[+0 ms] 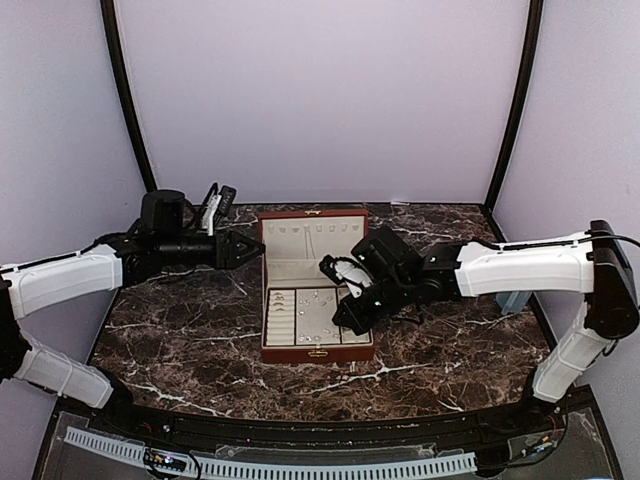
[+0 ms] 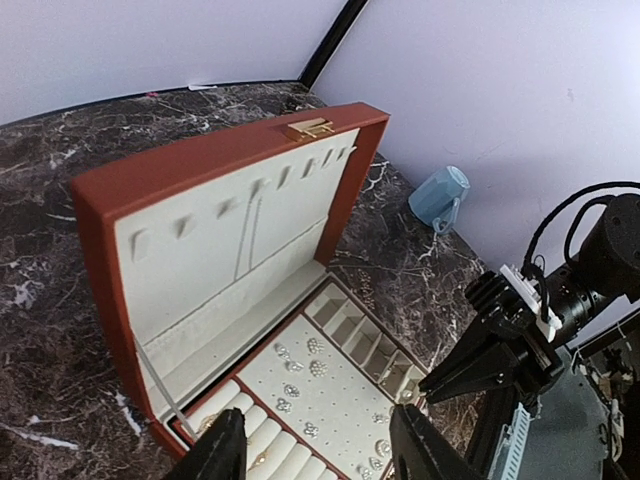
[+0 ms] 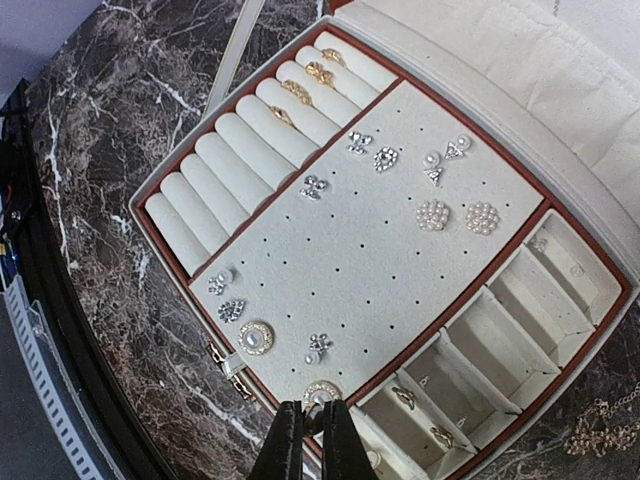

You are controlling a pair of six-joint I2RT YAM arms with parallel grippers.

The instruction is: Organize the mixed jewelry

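The open jewelry box [image 1: 318, 354] stands mid-table, its lid upright at the back. Several gold rings [image 3: 297, 92] sit in the ring rolls at one end. Across the dotted middle panel [image 3: 390, 300] lie silver and pearl earrings, among them a pair of pearl clusters [image 3: 482, 219]. My right gripper is shut at the panel's front edge, over a round pearl earring [image 3: 322, 388] that its fingertips partly cover; nothing shows clearly between them. My left gripper [image 1: 258, 250] hangs open and empty at the lid's left, its fingers [image 2: 228, 440] spread wide.
Small divided compartments [image 3: 490, 345] line the box's right side, with a few small pieces inside. A thin chain hangs on the lid panel [image 2: 240, 225]. A chain bracelet [image 3: 600, 430] lies on the marble outside the box. A blue mug [image 2: 440, 198] stands at the right.
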